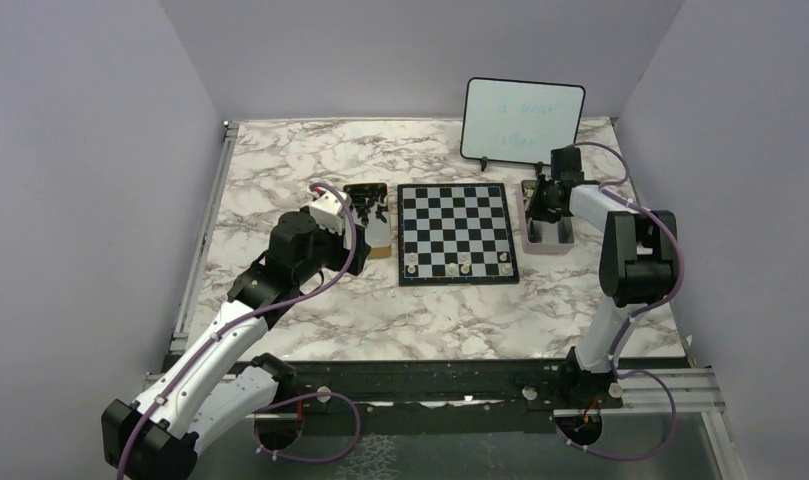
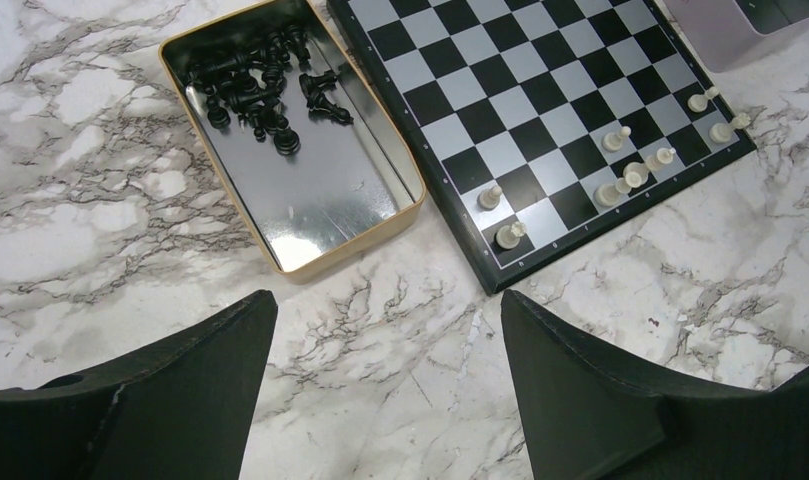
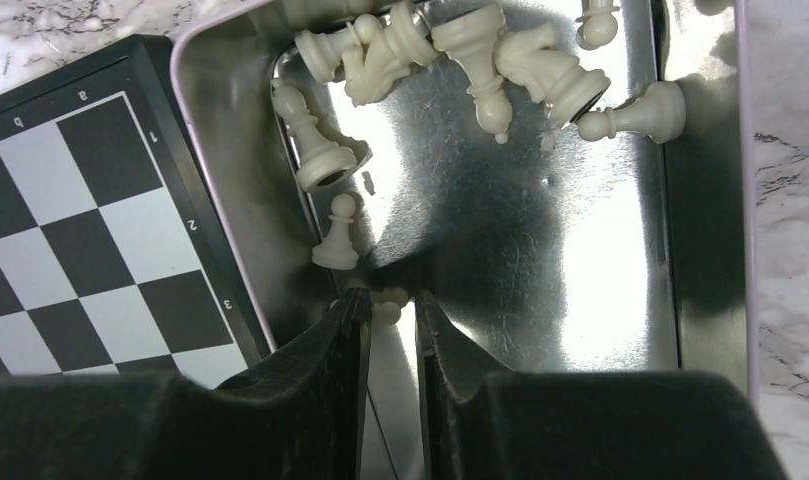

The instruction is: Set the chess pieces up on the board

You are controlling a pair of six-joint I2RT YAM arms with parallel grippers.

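Observation:
The chessboard lies mid-table, with several white pieces along its near side; one white pawn is near its left corner. Black pieces lie heaped in the gold-rimmed tray. In the pink-rimmed tray, several white pieces lie scattered, including a white pawn. My right gripper is inside that tray, its fingers a little apart. Small white tops show in that gap, partly hidden; no grip on them is visible. My left gripper stands wide open over bare marble, empty.
A whiteboard stands behind the pink-rimmed tray, close to my right gripper. Tray walls rise around the right fingers. Marble in front of the board is clear.

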